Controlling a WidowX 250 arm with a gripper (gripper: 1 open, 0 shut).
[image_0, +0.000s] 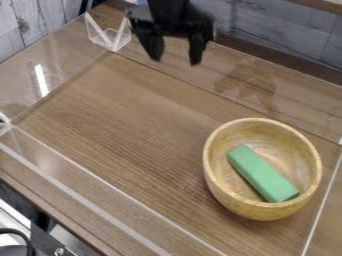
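Note:
The dark robot gripper (170, 45) hangs over the back middle of the wooden table (127, 140); it is blurred, two dark fingers pointing down, and whether it is open or shut is unclear. A wooden bowl (233, 138) at the front right holds a green rectangular block (261, 172), lying at a slant.
A clear, angular plastic object (110, 32) stands at the back left, just left of the gripper. The middle and left of the table are otherwise bare. Black cable shows at the lower-left corner.

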